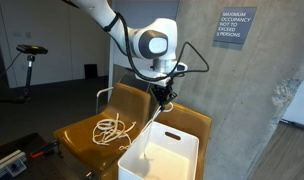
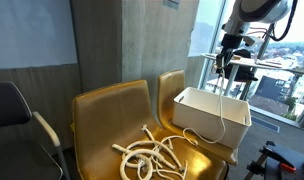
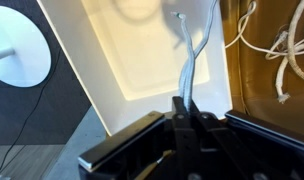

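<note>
A white rope (image 2: 221,95) hangs from my gripper, which is shut on it. In the wrist view the held rope (image 3: 186,70) runs up from between the fingers, over the inside of a white bin (image 3: 132,60). Exterior view 1 has the gripper (image 1: 164,104) just above the bin's back rim, the bin (image 1: 167,157) standing at the front. In exterior view 2 the rope drops down along the bin's outer side (image 2: 197,118) and trails toward the left-hand brown chair. More rope (image 1: 110,130) lies in loose loops on the left-hand brown chair seat.
Brown chairs (image 2: 114,110) stand side by side against the concrete wall (image 1: 242,80), with the bin on the seat of the right-hand one. A dark chair (image 2: 17,140) is at the far left of exterior view 2. The bin's interior looks mostly clear.
</note>
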